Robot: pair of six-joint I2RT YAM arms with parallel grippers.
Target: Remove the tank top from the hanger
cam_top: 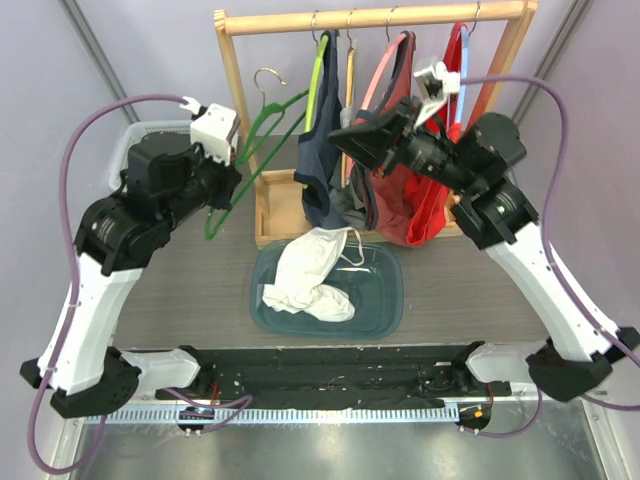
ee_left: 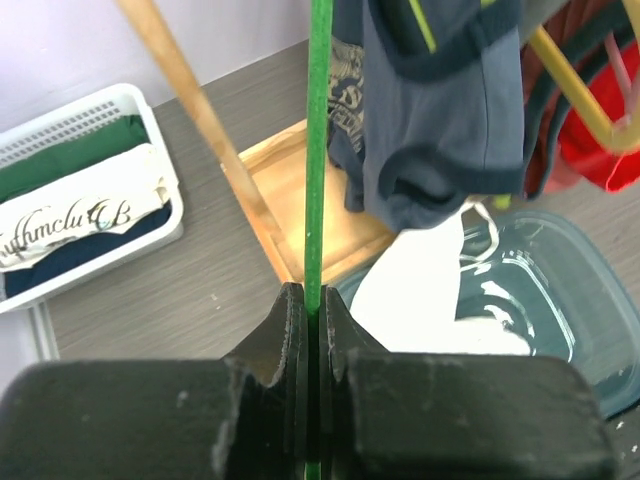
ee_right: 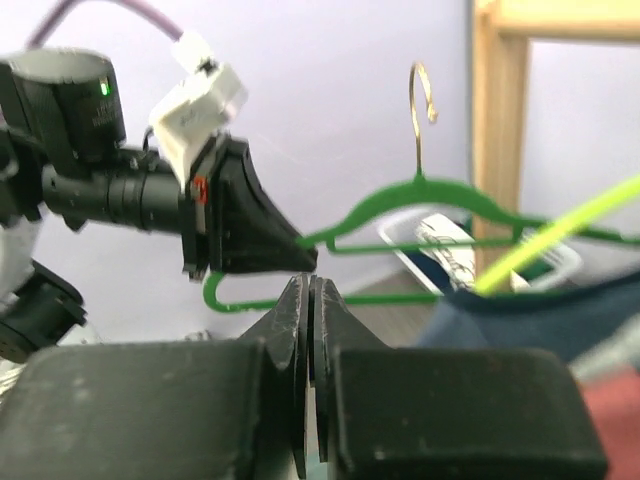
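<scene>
A bare green hanger (cam_top: 255,150) with a gold hook (cam_top: 266,75) is off the rail, and my left gripper is shut on it. In the right wrist view the left gripper clasps one end of this hanger (ee_right: 385,203). My right gripper is shut; nothing shows between its fingers. In the top view that right gripper (cam_top: 338,142) is in front of the hanging clothes. A white tank top (cam_top: 305,275) lies crumpled in the dark green bin (cam_top: 384,300), one strap over the edge.
On the wooden rack (cam_top: 370,18) hang a dark blue top (cam_top: 320,150), a maroon top (cam_top: 400,205) and a red top (cam_top: 432,215), each on a hanger, plus a yellow hanger with grey cloth. At left stands a white basket (ee_left: 165,215) of folded clothes.
</scene>
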